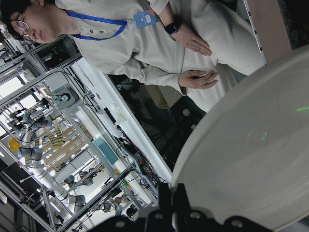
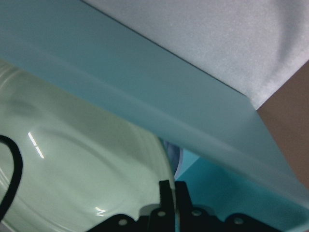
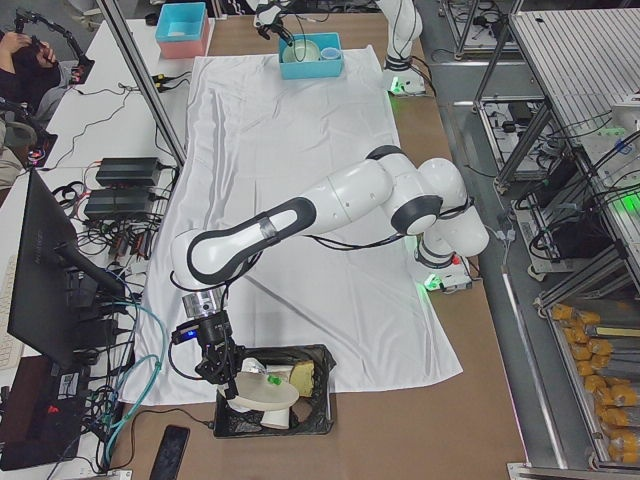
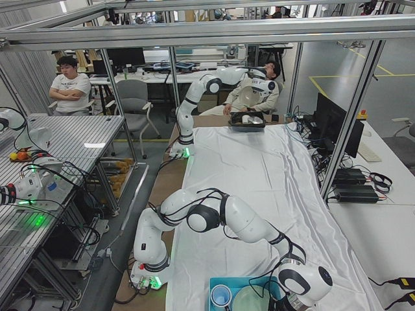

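My left gripper is shut on the rim of a cream plate (image 1: 241, 145), held tilted above the black bin (image 3: 315, 415) at the near edge of the cloth in the camera left view. The bin holds a white cup, foil and a yellow sponge-like piece, partly hidden by the plate. At the other end, my right gripper is at the pale green plate (image 2: 72, 164) in the blue bin (image 2: 135, 87), its fingers at the rim; whether it grips is unclear. A blue cup (image 4: 220, 295) sits in that bin.
The white cloth (image 3: 290, 130) between the bins is clear. A monitor (image 3: 35, 280) and cables line the left side in the camera left view. A phone (image 3: 170, 450) lies beside the black bin. A seated person is close behind the left gripper.
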